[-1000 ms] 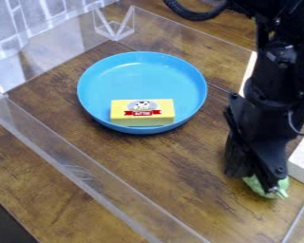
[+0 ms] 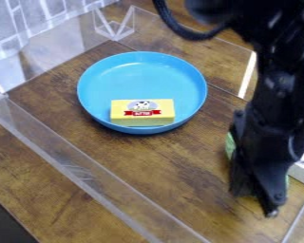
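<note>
A blue plate (image 2: 142,72) rests on the wooden table, with a yellow butter box (image 2: 142,112) on its front part. At the right, my black gripper (image 2: 254,190) is low over the table, blurred, and covers most of a green object (image 2: 276,197) behind it. The fingertips are dark and indistinct, so I cannot tell from this view whether they are open or shut, or whether they touch the green thing.
Clear plastic walls border the workspace at the left and front. A white item (image 2: 303,166) stands at the right edge, partly hidden by the arm. The wood in front of the plate is bare (image 2: 142,171).
The gripper has shifted a little and is now blurred. The green object behind it has changed position slightly and is more hidden. The plate and butter box are unchanged.
</note>
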